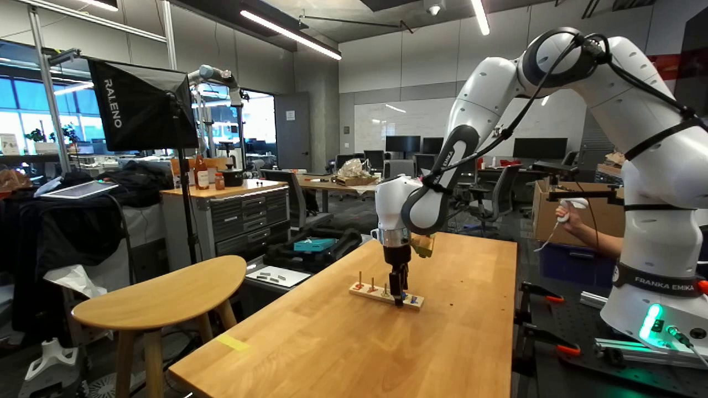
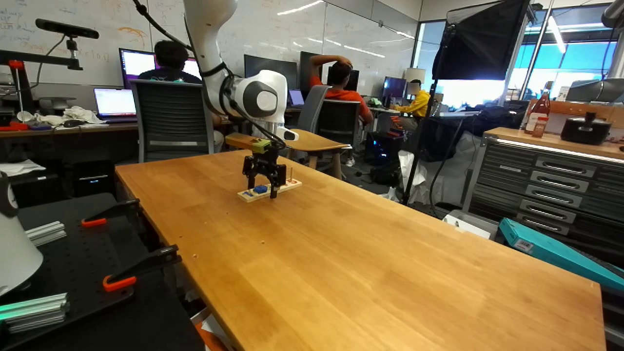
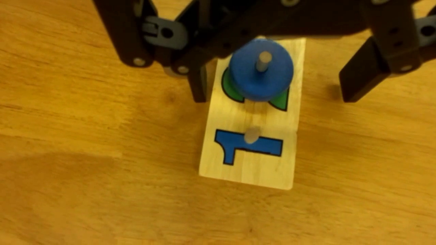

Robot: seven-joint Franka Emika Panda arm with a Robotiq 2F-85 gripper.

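A narrow wooden peg board [image 1: 378, 295] with upright pegs lies on the table. In the wrist view, a blue disc [image 3: 261, 77] sits around the board's second peg, partly covering a green numeral. The end peg [image 3: 252, 134] beside the blue numeral 1 is bare. My gripper is open low over the board, one finger on each side of it, both apart from the disc. In the second exterior view, the blue disc [image 2: 261, 189] shows between the fingers of the gripper [image 2: 261, 190]. The far part of the board is hidden by the gripper in the wrist view.
The wooden table [image 2: 374, 257] is otherwise clear around the board. Clamps [image 1: 557, 345] sit beside the table's edge near the robot base. A stool-like side table [image 1: 166, 292] stands beyond the opposite edge.
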